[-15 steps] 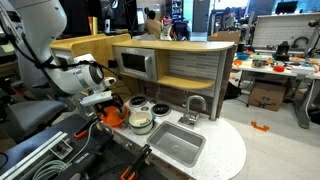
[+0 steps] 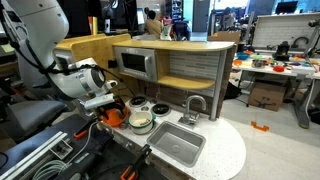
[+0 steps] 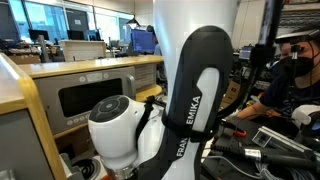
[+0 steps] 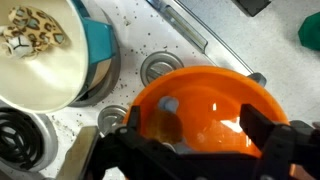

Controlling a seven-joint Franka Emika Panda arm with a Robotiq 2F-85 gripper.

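An orange bowl or pot [image 4: 205, 85] fills the middle of the wrist view, and in exterior view 1 the same orange pot [image 2: 113, 118] stands at the left end of the counter. My gripper is over it, open, its black fingers [image 4: 263, 130] apart with the orange interior showing between them. Inside the pot lie a brownish object [image 4: 163, 126] and a small greyish piece [image 4: 169, 104]; what they are is unclear. The gripper hides the pot's near side. Contact between fingers and contents cannot be made out.
Beside the orange pot stands a teal pot [image 4: 98, 40] with a spotted toy [image 4: 33, 32] inside. Stove burners [image 2: 160, 109], a sink [image 2: 180, 145] and a faucet [image 2: 195, 104] lie to the right. A microwave [image 2: 135, 63] stands behind. The counter right of the sink is clear.
My gripper remains by the orange pot, and the cookware has stayed put.
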